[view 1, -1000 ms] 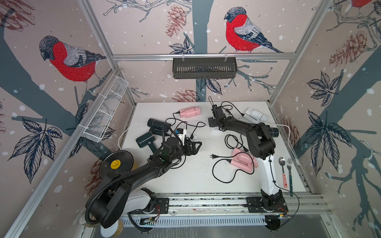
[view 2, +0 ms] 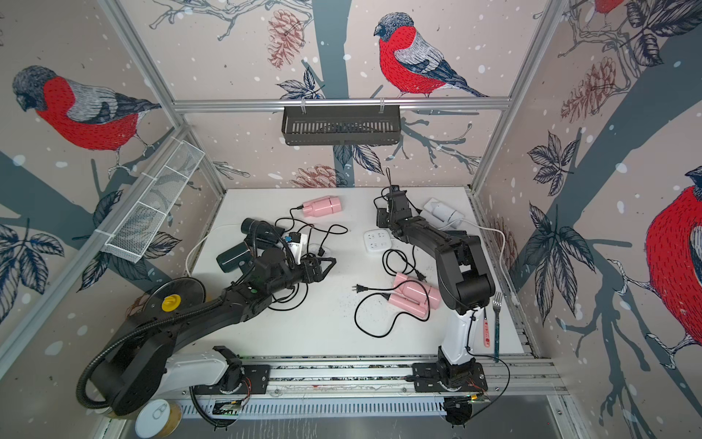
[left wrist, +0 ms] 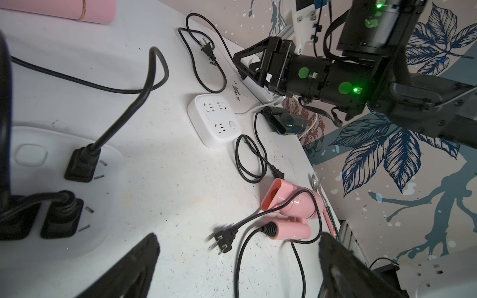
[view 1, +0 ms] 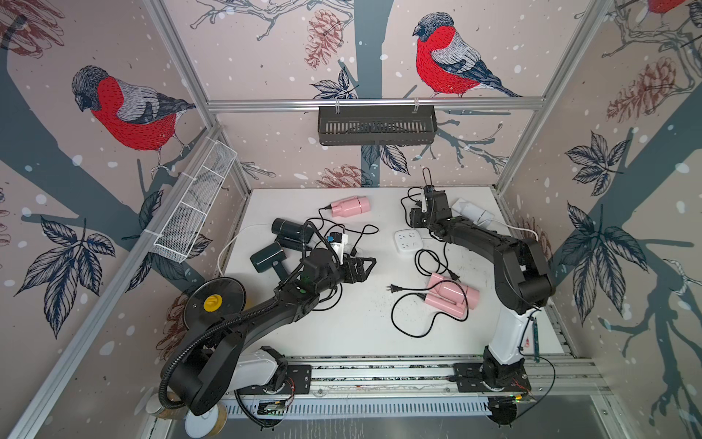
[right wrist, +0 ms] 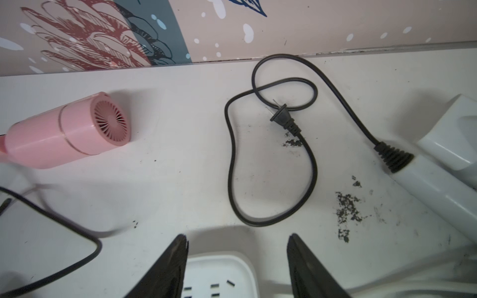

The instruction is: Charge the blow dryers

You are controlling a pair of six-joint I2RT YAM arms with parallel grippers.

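Note:
My right gripper hangs part open with nothing between its fingers, over the back right of the table by a small white power strip (left wrist: 213, 116). A black plug (right wrist: 283, 116) and looped cord of a white blow dryer (right wrist: 429, 191) lie ahead of it. My left gripper stands open at centre left, beside a larger strip (left wrist: 29, 156) with black plugs in it. A pink dryer (right wrist: 67, 131) lies at the back; another pink dryer (view 1: 453, 296) with a loose plug (left wrist: 224, 239) lies front right. Dark dryers (view 1: 267, 259) lie on the left.
A spoon and fork (view 2: 497, 322) lie at the right edge, a round dark lid (view 1: 215, 311) at the front left corner. A grey basket (view 1: 376, 128) and white rack (view 1: 193, 197) hang on the frame. The front middle of the table is fairly clear.
My right gripper has moved rightward and toward the back, off the small power strip toward the white dryer's cord. The left arm is nearly still.

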